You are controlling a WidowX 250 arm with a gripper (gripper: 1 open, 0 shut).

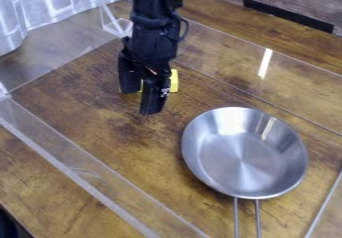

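Observation:
My black gripper (pixel 144 87) hangs over the wooden table in the upper middle, its fingers spread open and pointing down. Just behind its right side a yellow object (pixel 171 81) shows, largely hidden by the gripper. I cannot tell whether it sits between the fingers. A steel pan (pixel 243 150) lies at the lower right, apart from the gripper, with its handle toward the bottom edge.
The wooden table (pixel 94 152) is clear at the lower left and at the back right. Pale, translucent material lies along the left and upper left edges.

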